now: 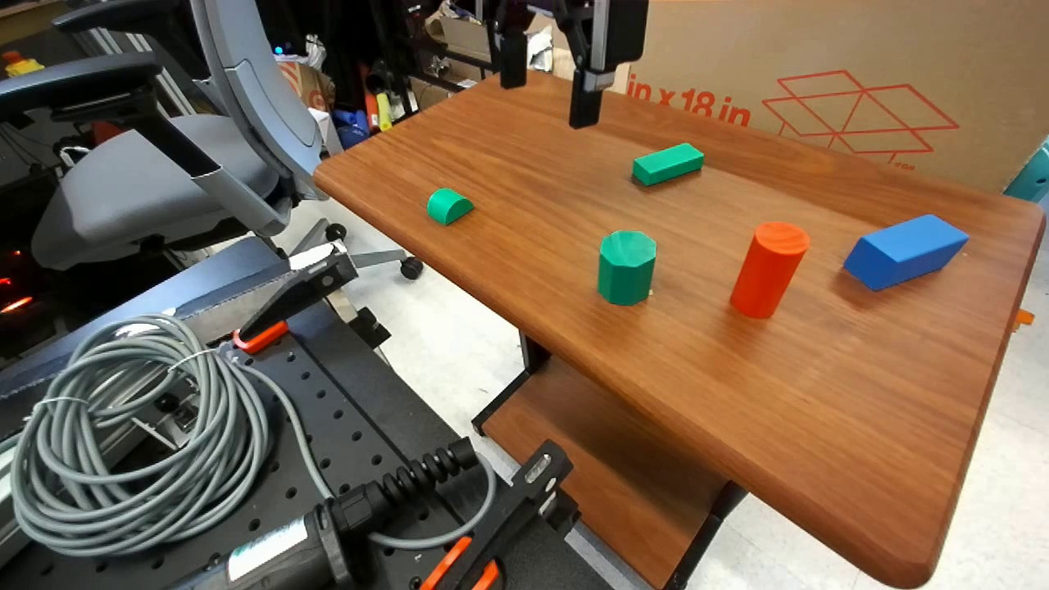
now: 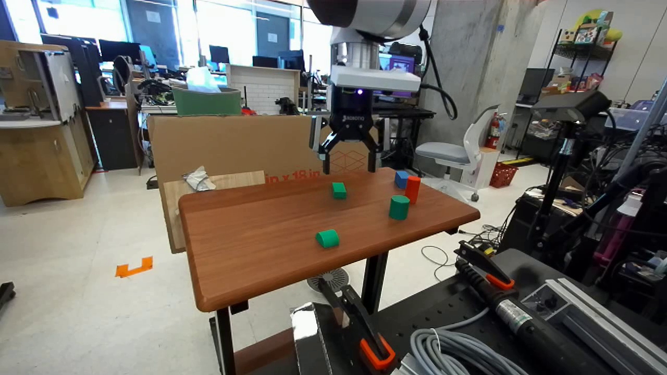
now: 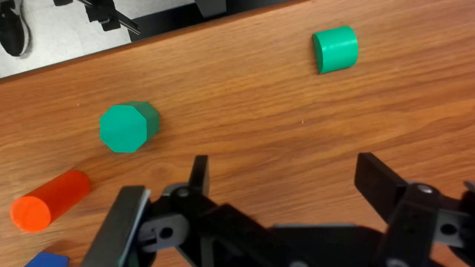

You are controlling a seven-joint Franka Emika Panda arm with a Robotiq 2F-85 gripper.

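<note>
Above the table my gripper [image 2: 348, 170] hangs open, fingers wide apart and nothing between them. In the wrist view its fingertips [image 3: 201, 173] frame bare wood. A flat green block [image 1: 669, 164] lies toward the back; in the second exterior view it appears below the gripper. Close to the front edge rests a green half-round block [image 3: 337, 49]. An upright green octagonal block [image 3: 124, 127] stands beside a red cylinder [image 1: 769, 270], also upright. The blue block [image 1: 905, 251] lies beyond the cylinder, and only its corner shows in the wrist view.
The wooden table [image 2: 262, 225] has clear surface between the blocks. A large cardboard sheet [image 1: 836, 88] stands along its back side. A black cart [image 1: 324, 433] with coiled grey cable [image 1: 147, 442] sits before its front edge.
</note>
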